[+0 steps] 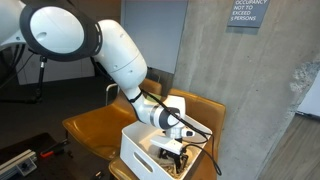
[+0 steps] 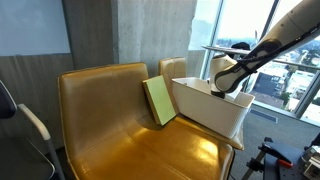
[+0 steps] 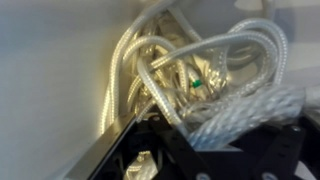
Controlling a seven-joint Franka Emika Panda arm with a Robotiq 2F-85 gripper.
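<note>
A tangle of white rope lies in the white box, and loops of it fill the middle of the wrist view. My gripper reaches down inside the box at the rope pile. In the wrist view, a thick braided strand crosses over the dark gripper and hides much of the fingers. The fingers appear part open, among the loops. Whether any strand is gripped between them cannot be made out.
The box stands on a row of tan chairs; its walls rise close around the gripper. A yellow-green block leans against a chair back. A concrete wall is behind.
</note>
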